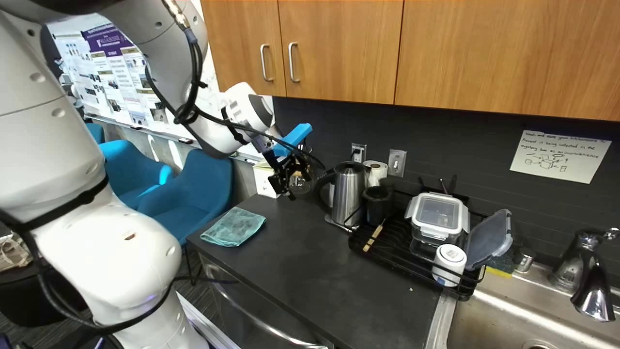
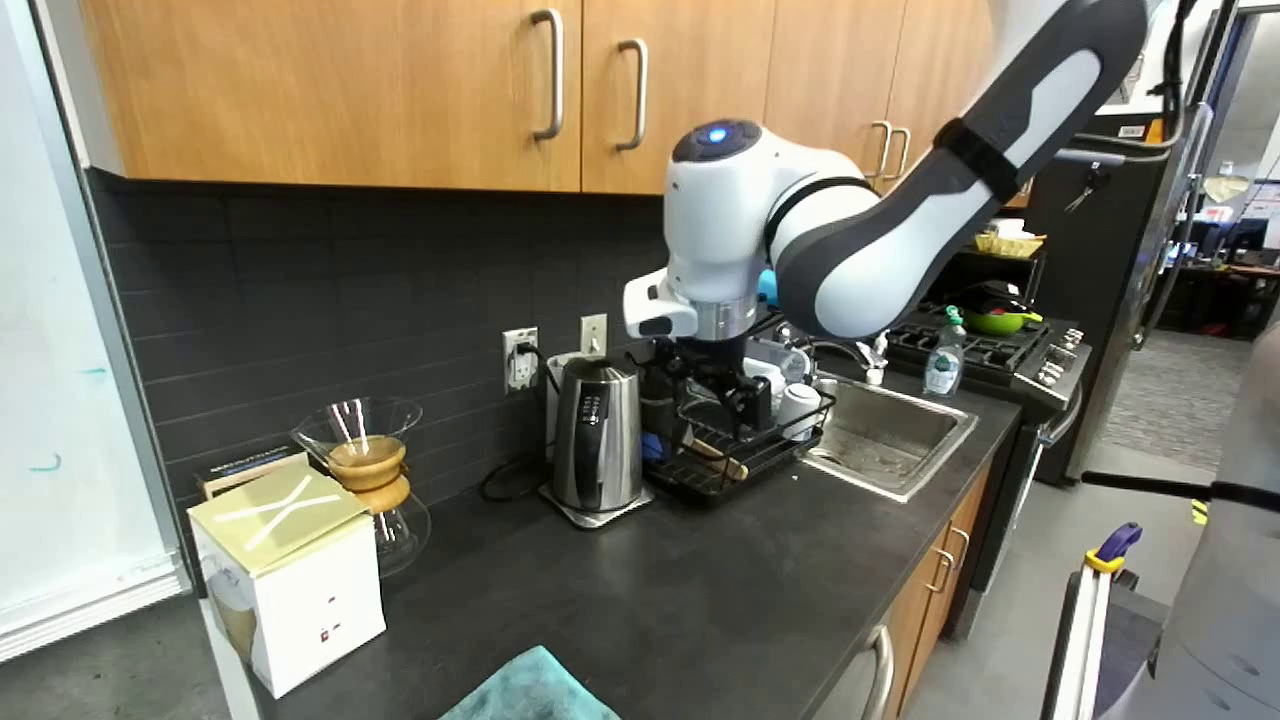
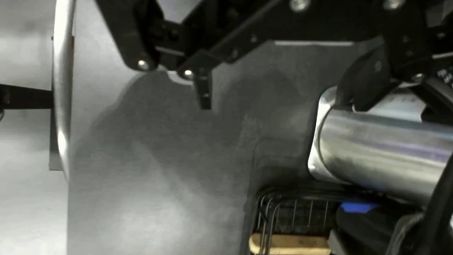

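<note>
My gripper [image 1: 289, 179] hangs above the counter's back left part, near the kettle. In the wrist view the gripper is open, its fingers [image 3: 204, 91] wide apart with only bare dark counter visible between them. The steel kettle [image 3: 382, 148] lies close by the right-hand finger in that view, though whether they touch cannot be told. Exterior view 1 shows the kettle [image 1: 347, 189] upright on its base. A folded teal cloth [image 1: 234, 226] rests at the counter's left end. In exterior view 2 the gripper [image 2: 738, 408] appears in front of the dish rack.
A black dish rack [image 1: 395, 261] holds a lidded glass container [image 1: 437, 216] and a white cup [image 1: 449, 262]. The sink [image 2: 894, 426] lies past it. A white box [image 2: 294, 588] and a glass coffee maker [image 2: 374, 474] stand at the opposite end. Mid-counter is clear.
</note>
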